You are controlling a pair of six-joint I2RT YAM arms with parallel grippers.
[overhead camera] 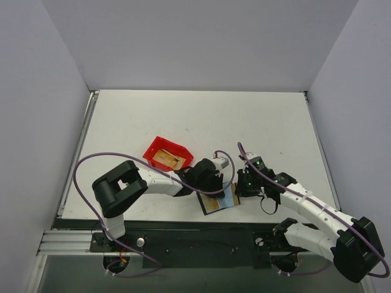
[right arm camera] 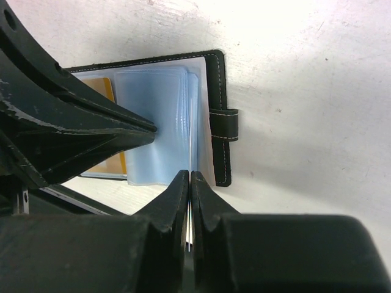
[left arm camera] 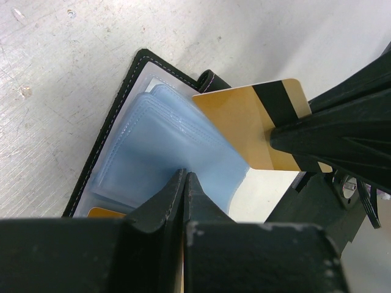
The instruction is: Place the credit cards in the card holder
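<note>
The open card holder (overhead camera: 211, 206), black-edged with pale blue sleeves (left arm camera: 162, 143), lies on the table under both grippers. My left gripper is low over it, shut on a blue sleeve; the sleeve's exact fold between the tips is hidden. A gold card (left arm camera: 235, 113) with a black stripe is held by my right gripper, whose fingers are closed on it. The card stands over the sleeves' outer edge, near the holder's strap (right arm camera: 224, 124). In the right wrist view it shows nearly edge-on; whether its edge is inside a sleeve cannot be told.
A red box (overhead camera: 168, 154) with gold cards inside stands left of the holder. Another gold card (right arm camera: 110, 165) shows in the holder's other side. The back of the white table (overhead camera: 201, 116) is clear.
</note>
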